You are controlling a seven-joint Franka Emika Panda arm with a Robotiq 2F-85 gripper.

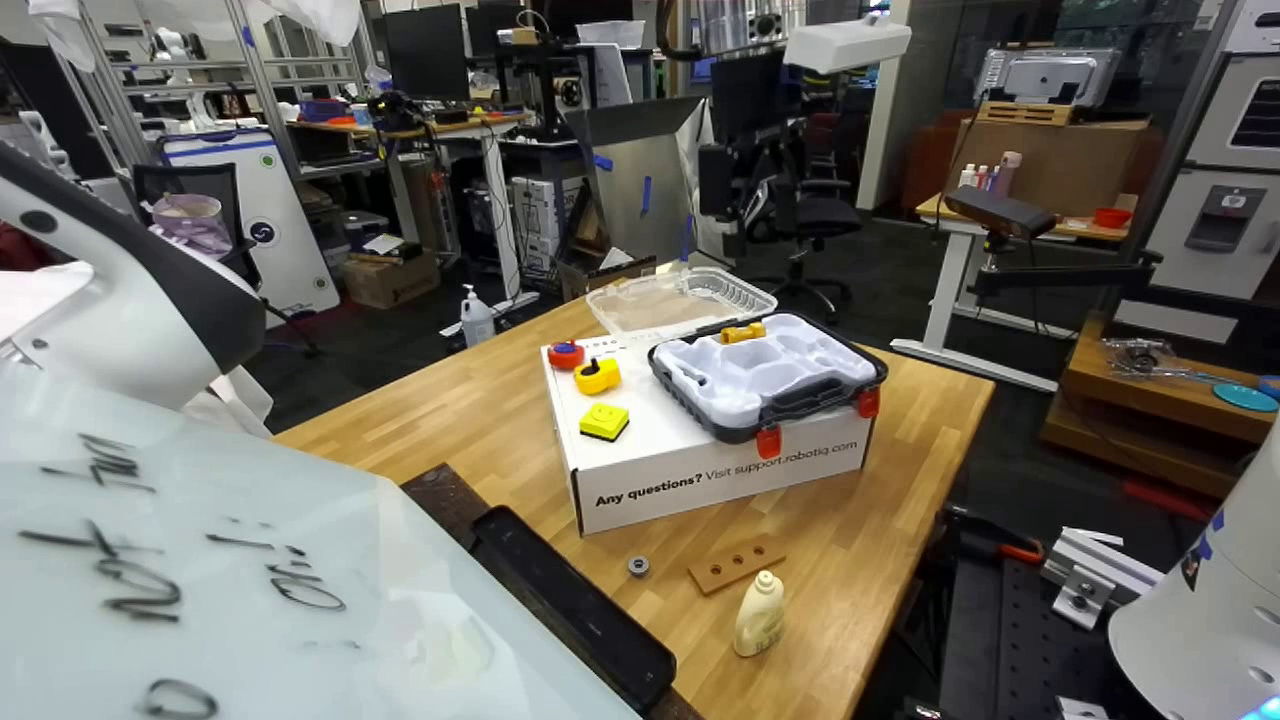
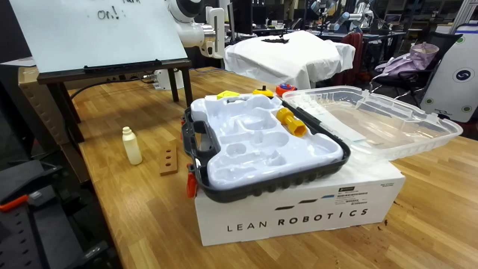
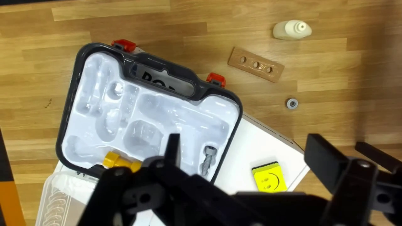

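Observation:
My gripper is open in the wrist view, its dark fingers wide apart with nothing between them. It hangs high above the white box (image 1: 708, 492). An open black case (image 2: 233, 193) with a pale moulded insert (image 3: 158, 109) lies on that box. Inside the case sit a yellow plastic bolt (image 2: 291, 121) and a grey metal screw (image 3: 207, 160). Next to the case, a yellow smiley sponge (image 3: 270, 178) rests on the box top. On the table are a cream bottle (image 3: 291, 30), a brown bar with three holes (image 3: 256, 64) and a small grey ring (image 3: 292, 103).
A yellow tape measure (image 1: 596, 376) and a red and blue one (image 1: 565, 354) share the box top. The case's clear lid (image 2: 390, 118) lies folded back. A whiteboard (image 2: 103, 33) stands on the table. Bare wood surrounds the bottle and bar.

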